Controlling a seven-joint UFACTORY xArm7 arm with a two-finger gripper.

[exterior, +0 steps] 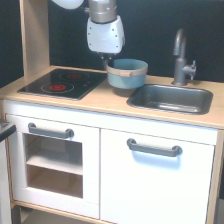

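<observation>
A blue-grey pot hangs at the back of the counter between the stove and the sink. Its right edge is close to the sink's left rim. My gripper comes down from above at the pot's left side and is shut on it there, though the fingers are small and dark against the backdrop. Part of the pot's left side is hidden behind the fingers. Whether the pot's base touches the counter I cannot tell.
The metal sink is empty, with a dark faucet behind it. The stove top is clear, with reddish burner marks. Below are a white oven door and a white cabinet door.
</observation>
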